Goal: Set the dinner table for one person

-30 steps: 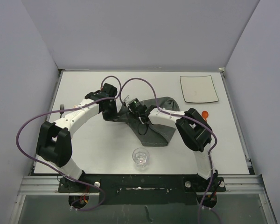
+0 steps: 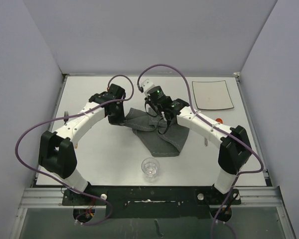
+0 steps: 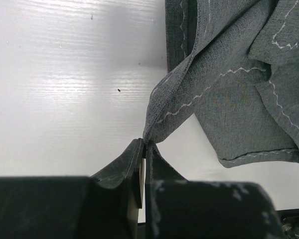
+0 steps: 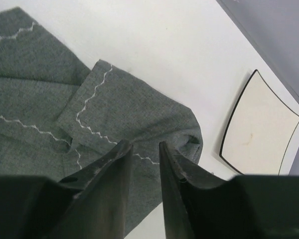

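The dark grey cloth lies crumpled and partly folded mid-table, its light wavy stitching clear in both wrist views. My left gripper is shut on one corner of the cloth, pulled to a narrow point at its fingertips. Over the cloth's far right part, my right gripper is parted, with no fabric caught between its fingers. A clear glass stands near the front edge. A fork lies at the left, and an orange spoon head shows beside the right arm.
A cream square piece with a dark edge lies flat at the back right. A thin handle shows beneath the right arm. White table is bare left of the glass. Walls close off the back and sides.
My right gripper has moved to the right across the cloth, its arm swinging outward. The left arm has barely shifted and keeps the cloth corner.
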